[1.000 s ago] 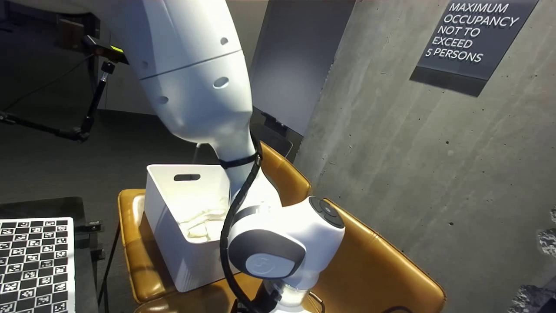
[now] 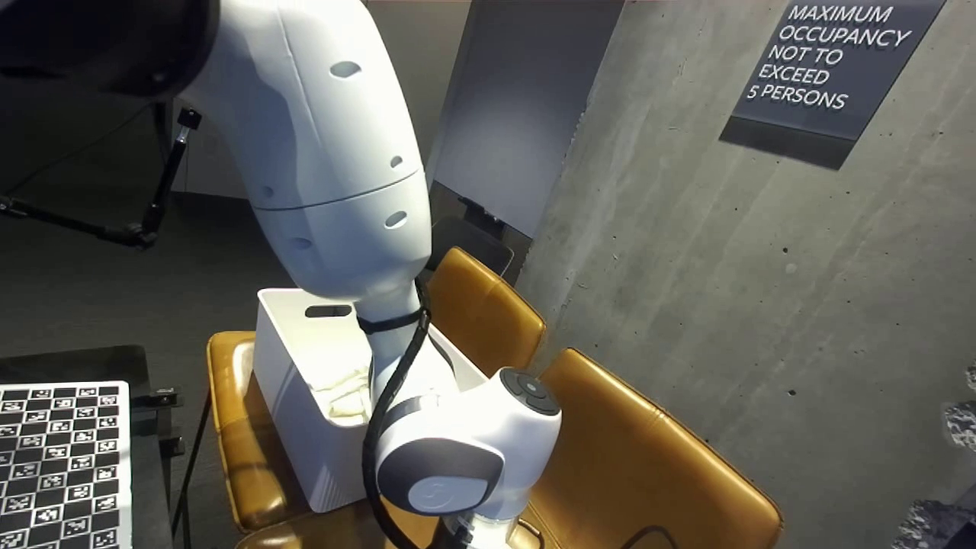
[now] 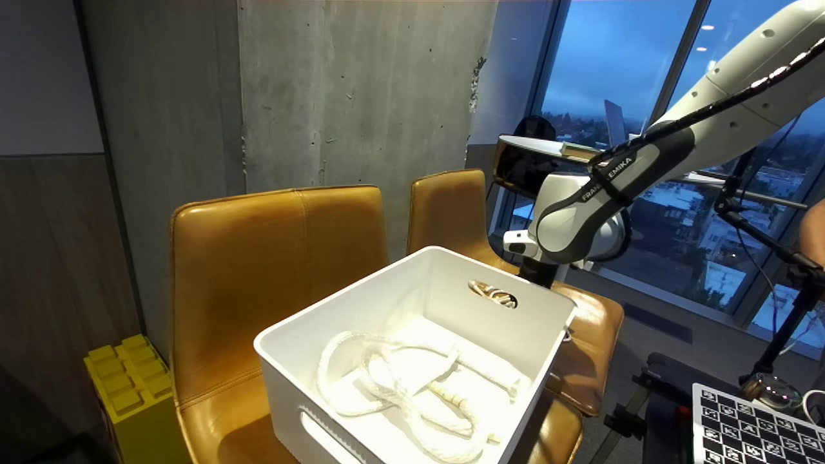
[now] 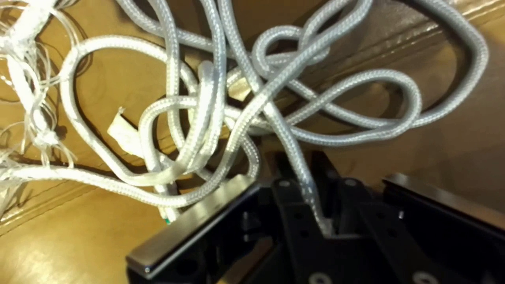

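Note:
In the wrist view a tangle of white braided rope (image 4: pixel 378 75) lies in loops on the tan leather seat, with frayed strands (image 4: pixel 28 71) at the left. One length of it runs between the two black fingers of my gripper. The fingers stand close together, and whether they press on the rope cannot be made out. In exterior view 2 a white box (image 3: pixel 340 294) stands on a chair and holds more pale rope (image 3: pixel 325 363). My gripper is beyond the box there, its fingers hidden.
A tan chair back (image 2: pixel 659 430) rises beside the arm. The box (image 2: pixel 302 430) wall stands close to the arm's wrist. A table with a checkered board (image 2: pixel 64 457) is at the left, and a concrete wall (image 2: pixel 732 274) lies behind the chairs.
In exterior view 1 the arm's wrist has shifted left and slightly down, nearer the box, and now covers more of it. The box has not moved.

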